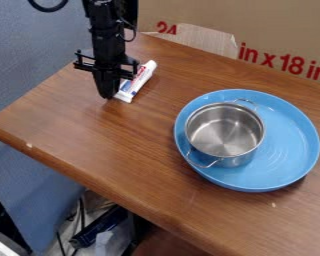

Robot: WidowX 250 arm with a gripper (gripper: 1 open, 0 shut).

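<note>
My black gripper is low over the upper left of the wooden table, beside a white tube with red lettering. Its fingers reach down next to the tube's left side; whether they are open or shut on anything is unclear. A steel pot sits in a light blue plate on the right half of the table.
A cardboard box with red print stands behind the table. The table's left edge drops off to a cluttered area with cables. The front-left and middle of the tabletop are clear.
</note>
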